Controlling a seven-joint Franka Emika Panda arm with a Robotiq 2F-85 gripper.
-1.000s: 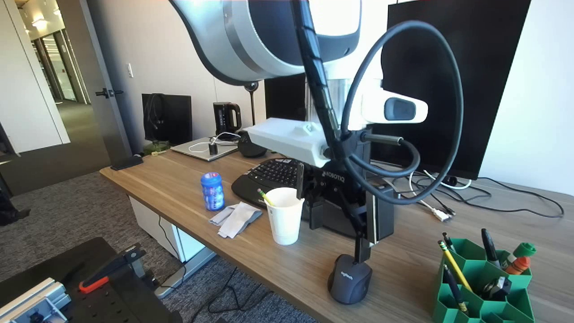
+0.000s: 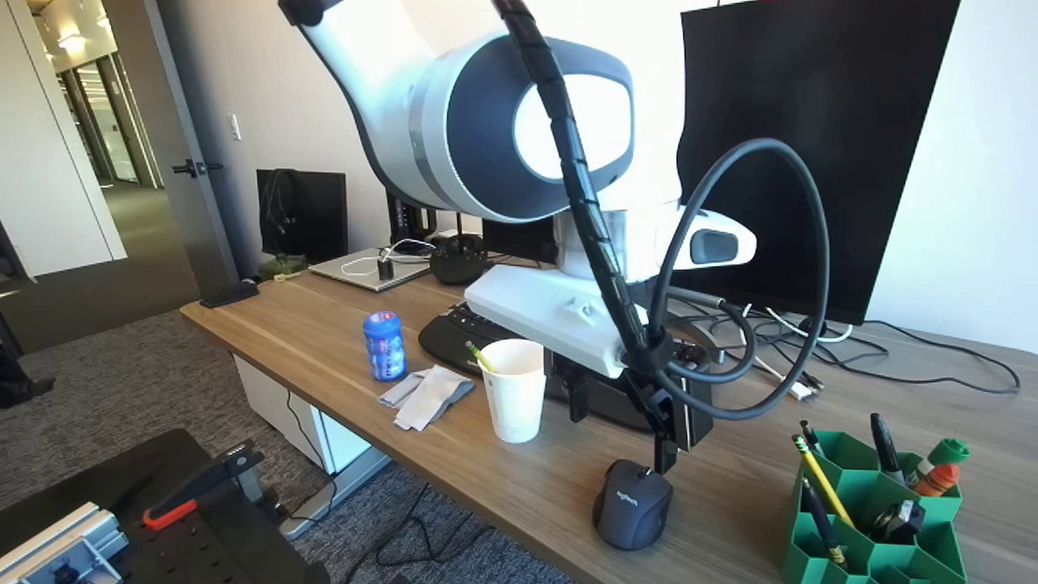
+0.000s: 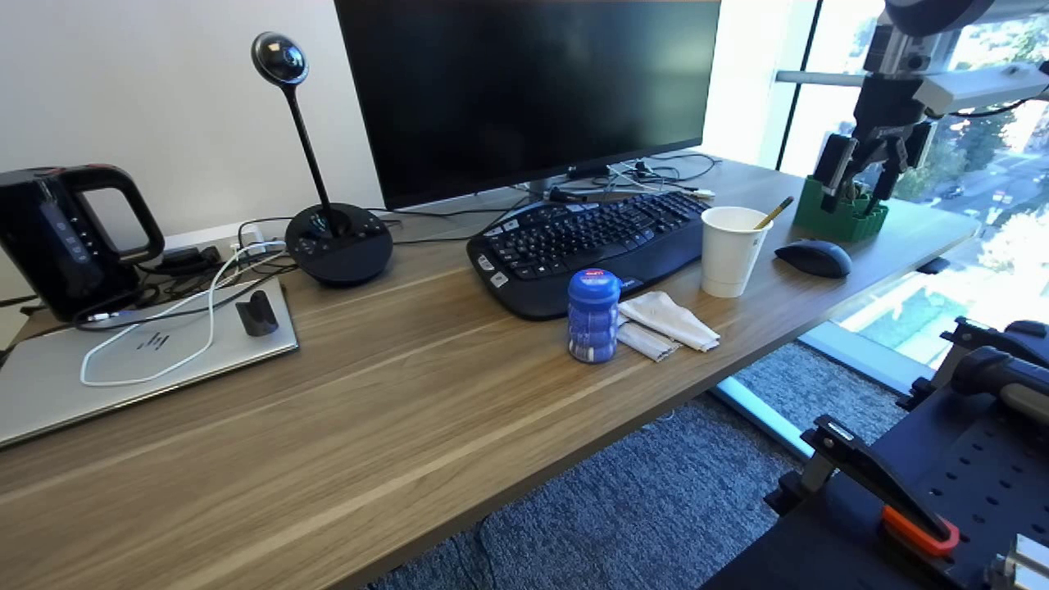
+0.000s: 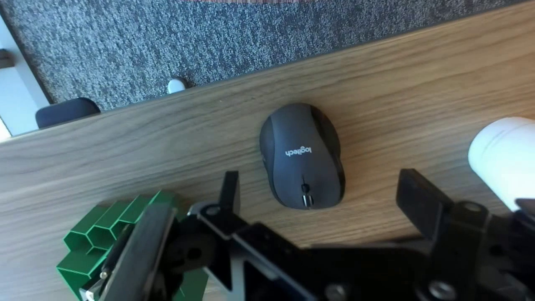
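Observation:
Open and empty, my gripper is above the desk, its fingers far apart. Between them in the wrist view, and a little ahead, the dark grey Logitech mouse lies on the wood near the desk's front edge. In exterior view 1 the gripper hangs behind the mouse, one fingertip overlapping the mouse's back end in the picture; whether they touch cannot be told. Exterior view 2 has the gripper in front of the green organizer, with the mouse below it.
A white paper cup holding a pencil stands left of the mouse. Beyond it are a folded cloth and a blue canister. The green organizer with pens is to the right. A black keyboard lies before the monitor.
The arm has tilted and shifted slightly, its wrist coming lower in exterior view 1. The mouse, cup and other desk objects have kept their places.

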